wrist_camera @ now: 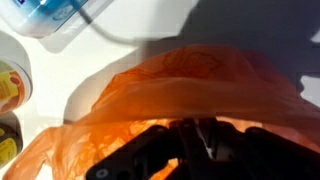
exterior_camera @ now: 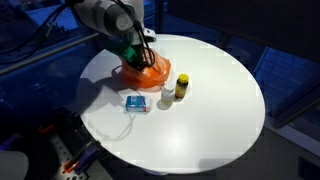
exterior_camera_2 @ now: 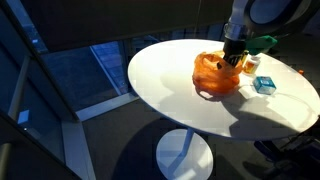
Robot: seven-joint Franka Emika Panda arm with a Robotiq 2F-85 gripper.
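Observation:
An orange plastic bag (exterior_camera: 157,76) lies bunched on the white round table. My gripper is down at the bag, its dark fingers partly covered by orange film in the wrist view. How far apart the fingers stand, and whether film is pinched between them, is hard to make out. In the second exterior view the bag (exterior_camera_2: 213,76) spreads below and to the left of the gripper (exterior_camera_2: 238,60).
A blue-and-white box (exterior_camera: 137,104) lies near the table's left side. A white container (exterior_camera: 168,96) and a yellow-capped dark bottle (exterior_camera: 181,86) stand right of the bag. The table's right half (exterior_camera: 220,110) is bare.

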